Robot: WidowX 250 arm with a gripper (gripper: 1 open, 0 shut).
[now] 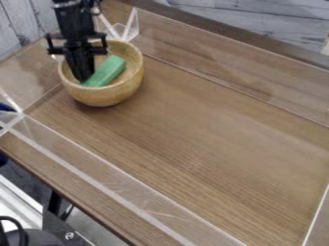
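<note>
A round wooden bowl (115,94) sits at the upper left of the table, with a green block (107,72) lying inside it. My dark gripper (80,73) reaches down into the left side of the bowl, beside the block. Its fingers are dark and small; whether anything is between them is hard to see, though the block appears to lie beside them rather than held.
The wooden table (206,163) is clear across its middle and right. A pale wooden wall runs along the top right. Dark cable and small blue items lie at the lower left edge.
</note>
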